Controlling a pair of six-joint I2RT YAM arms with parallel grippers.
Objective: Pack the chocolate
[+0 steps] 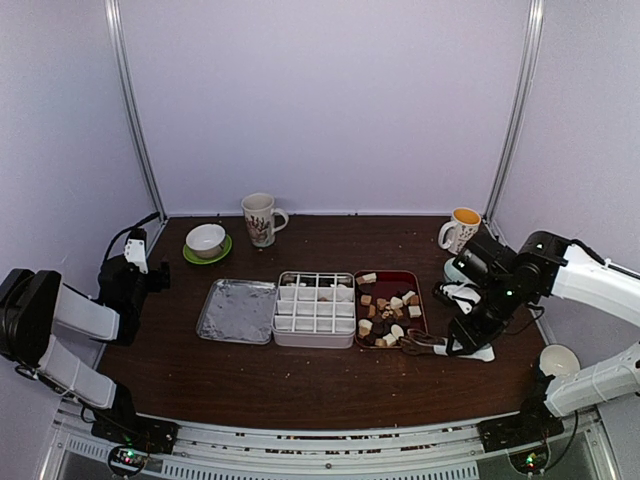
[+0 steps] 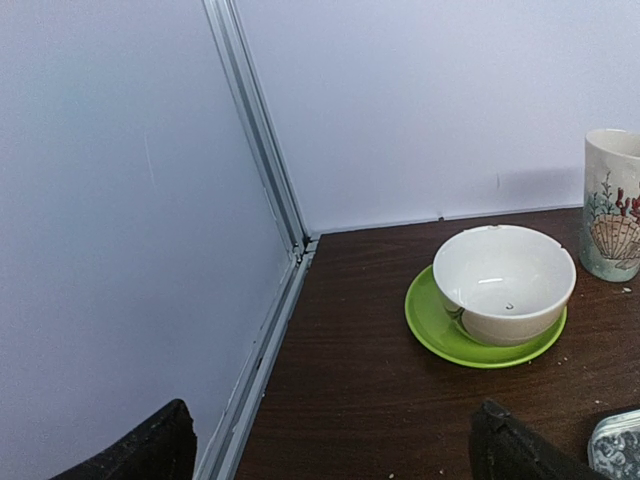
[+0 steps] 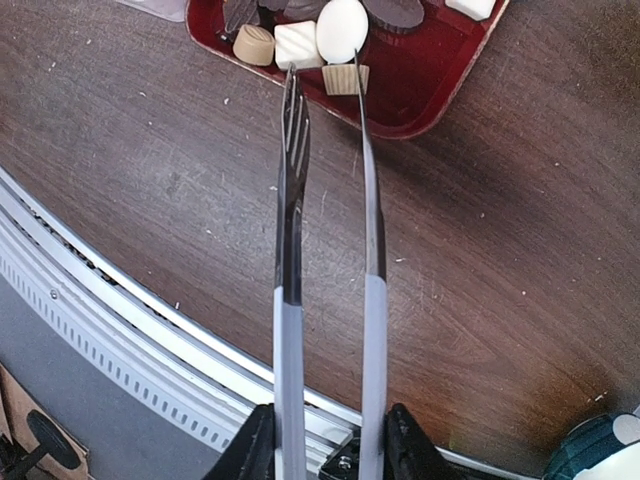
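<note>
The red tray holds assorted white, tan and brown chocolates. Left of it is a white divided box, then a metal lid. My right gripper is shut on metal tongs, whose tips are slightly parted at the tray's near edge, around or just over a ridged chocolate; whether they touch it I cannot tell. My left gripper stands open and empty at the table's left, facing the bowl.
A white bowl on a green saucer and a tall mug stand at the back left. An orange-lined mug stands back right. The front middle of the table is clear.
</note>
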